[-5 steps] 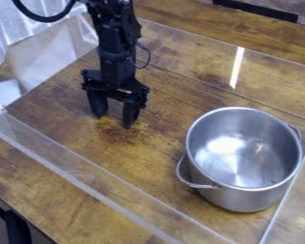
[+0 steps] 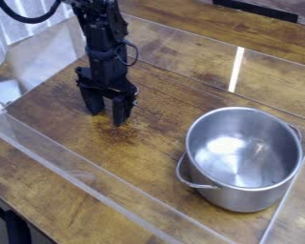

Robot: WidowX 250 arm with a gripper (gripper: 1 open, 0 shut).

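Observation:
The black robot arm hangs from the top left, its gripper [image 2: 107,109] low over the wooden table [image 2: 130,172] in the left-middle of the view. The fingers point down at or just above the surface; they are apart, with nothing between them. A large steel pot [image 2: 240,156] with side handles stands at the right, well apart from the gripper.
Clear plastic walls or strips run along the left and front of the work area and near the right edge. The middle of the wooden surface between arm and pot is bare, as is the area behind the pot.
The arm and gripper have shifted slightly to the left over the last second. The pot has not moved.

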